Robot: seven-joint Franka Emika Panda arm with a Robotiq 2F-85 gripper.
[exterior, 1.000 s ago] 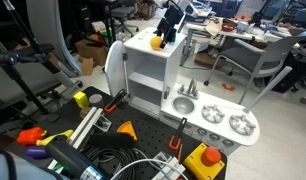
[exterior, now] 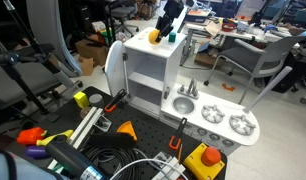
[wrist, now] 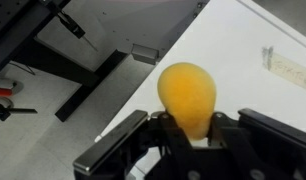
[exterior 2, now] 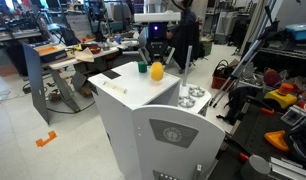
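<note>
A yellow rounded object (wrist: 186,95) fills the space between the fingers in the wrist view, and my gripper is shut on it. In exterior view 1 the same yellow object (exterior: 154,36) shows at the top of the white cabinet (exterior: 146,66), below the dark gripper (exterior: 161,25). A small green object (exterior: 172,37) stands to its right there. From the other side, the green object (exterior 2: 143,67) is left of the yellow one (exterior 2: 157,72). Whether the yellow object still touches the cabinet top is hard to tell.
The cabinet's door (exterior: 115,68) hangs open. Beside the cabinet lies a white counter with a sink (exterior: 184,105) and stove burners (exterior: 242,125). A strip of tape (wrist: 289,70) is on the cabinet top, which is otherwise largely bare. An office chair (exterior: 255,58) stands behind.
The gripper and yellow object have moved slightly up and left in exterior view 1. The green object, hidden behind the gripper before, now shows.
</note>
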